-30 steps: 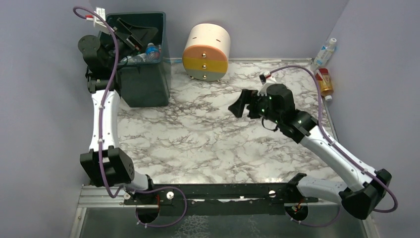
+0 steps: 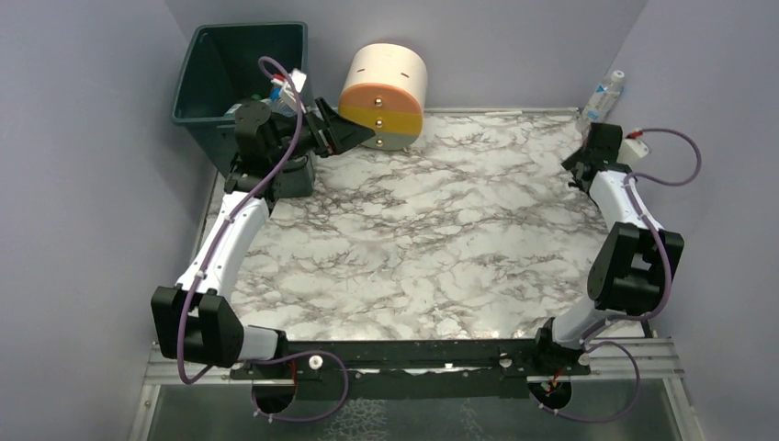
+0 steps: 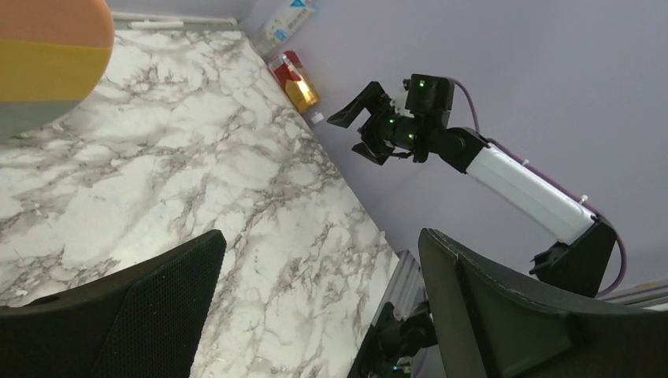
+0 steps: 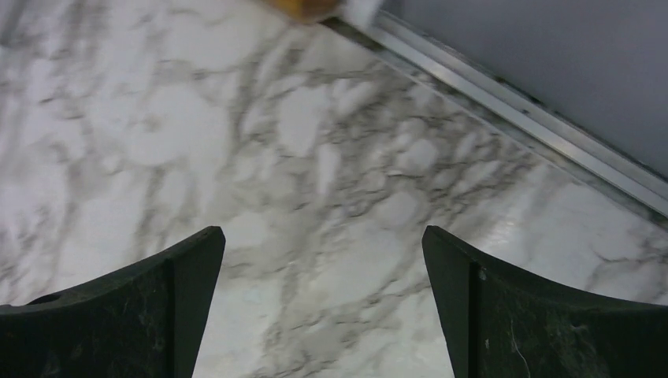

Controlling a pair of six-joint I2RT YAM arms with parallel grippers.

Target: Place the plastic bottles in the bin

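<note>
A clear bottle (image 2: 604,95) with a blue label leans at the back right corner against the wall. Below it in the left wrist view lies an amber bottle (image 3: 299,87) with a red label, mostly hidden by the right arm from above. My open right gripper (image 2: 574,173) is over it; its wrist view shows marble between the fingers and a blurred amber edge at the top. The green bin (image 2: 197,92) at the back left holds bottles. My left gripper (image 2: 338,129) stands open and empty at the bin's right, near the drawer box.
A round-topped drawer box (image 2: 381,73) with coloured front stands at the back centre. The middle and front of the marble table (image 2: 413,248) are clear. Grey walls close in on the sides and back.
My left gripper has moved rightward out from over the bin. My right gripper has swung from mid-table to the back right, over the amber bottle.
</note>
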